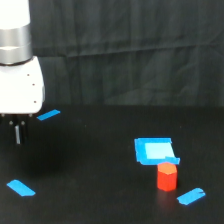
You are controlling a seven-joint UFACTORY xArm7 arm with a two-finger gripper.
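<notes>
A white robot arm with its gripper (17, 130) hangs at the left edge of the camera view, dark fingers pointing down above the black table; their spacing is hard to make out. An orange-red block (167, 177) stands on the table at the right. Just behind it lies a pale square (158, 150) bordered with blue tape. The gripper is well to the left of both.
Blue tape strips (48, 114) lie on the table at the back left, front left and front right. The middle of the black table (100, 180) is clear. A dark curtain forms the background.
</notes>
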